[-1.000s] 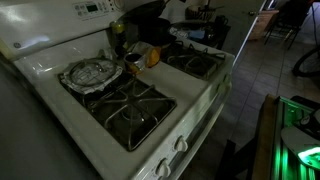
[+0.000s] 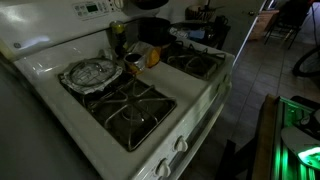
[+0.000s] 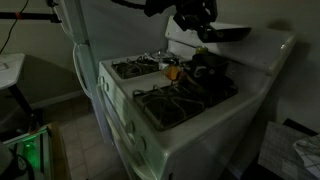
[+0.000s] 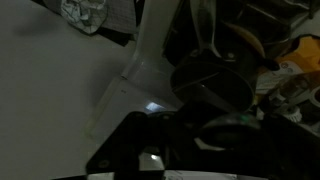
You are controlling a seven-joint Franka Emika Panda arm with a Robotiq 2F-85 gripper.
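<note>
High over the stove in exterior view 2, my gripper (image 3: 205, 24) is shut on a dark, shallow, pan-like thing (image 3: 231, 34), which hangs out to the right, clear of the stovetop. Part of that dark thing (image 2: 148, 4) shows at the top edge of exterior view 1. Dark gripper parts (image 4: 190, 140) fill the bottom of the wrist view, too dim to show the grip itself. Below, a black pot (image 4: 214, 78) stands on the stove with its handle pointing up the picture.
The white stove (image 2: 185, 105) has an open burner grate (image 2: 133, 113) in front and another grate (image 2: 195, 60) farther off. A foil-covered round (image 2: 89, 74) lies at the left. Small jars and an orange-yellow container (image 2: 152, 57) crowd the middle beside the pot.
The dark thing at the top of exterior view 1 has risen slightly and now shows less. The stove and the items on it look unmoved.
</note>
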